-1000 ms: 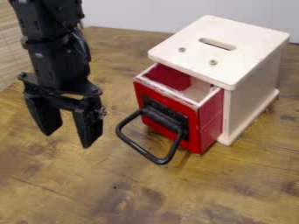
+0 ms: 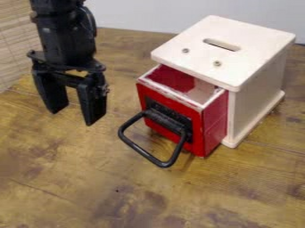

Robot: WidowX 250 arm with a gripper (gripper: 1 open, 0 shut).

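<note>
My black gripper [image 2: 71, 103] hangs open at the upper left, nothing between its fingers, to the left of a small pale wooden cabinet [image 2: 259, 93] with a slot in its top. The cabinet's red drawer [image 2: 210, 126] is pulled partly out toward the front left. A large black loop handle [image 2: 161, 163] sticks out from the drawer's front, apart from my gripper. The drawer's inside is mostly hidden, with part of it visible from above.
The wooden table [image 2: 131, 200] is clear in the foreground and right. A woven mat-like surface [image 2: 12, 53] is at the left edge, and a pale wall runs behind.
My gripper has risen. The cabinet, drawer and handle look unchanged.
</note>
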